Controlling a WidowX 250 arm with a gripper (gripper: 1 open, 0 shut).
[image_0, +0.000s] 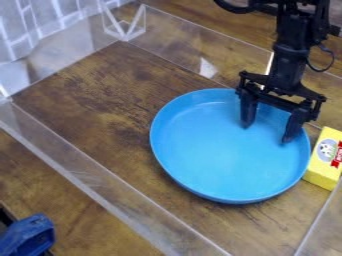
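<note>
My black gripper (273, 112) reaches down from the top right over the back right part of a round blue tray (214, 150), its fingers low within the rim. Nothing is between the fingers. A yellow box (321, 165) with red and white print lies just right of the tray, partly cut off by the image edge.
A blue object (24, 238) lies at the bottom left. Clear plastic edges frame the wooden surface (94, 100), which is mostly bare left of the tray.
</note>
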